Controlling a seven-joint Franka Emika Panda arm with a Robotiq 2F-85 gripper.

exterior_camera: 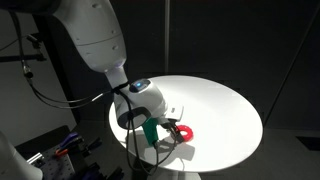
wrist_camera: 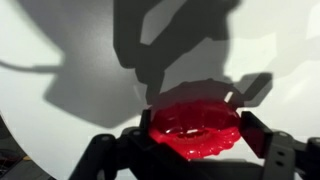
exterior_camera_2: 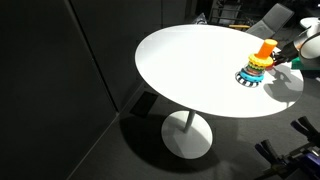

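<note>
A glossy red ring (exterior_camera: 185, 132) lies on the white round table, just at the tip of my gripper (exterior_camera: 175, 126). In the wrist view the red ring (wrist_camera: 207, 147) sits between the two black fingers, which stand apart at its sides; my gripper is open around the ring. Whether either finger touches the ring is hard to tell. From the second exterior view, a stack of coloured rings (exterior_camera_2: 259, 62) with an orange top stands close to the gripper end of the arm. This stack does not show in the first exterior view.
The white table (exterior_camera: 225, 110) has wide clear room beyond the ring. Its near edge passes under the arm. A cable (exterior_camera: 135, 150) hangs down by the gripper. My arm's shadow (wrist_camera: 85, 70) falls across the tabletop.
</note>
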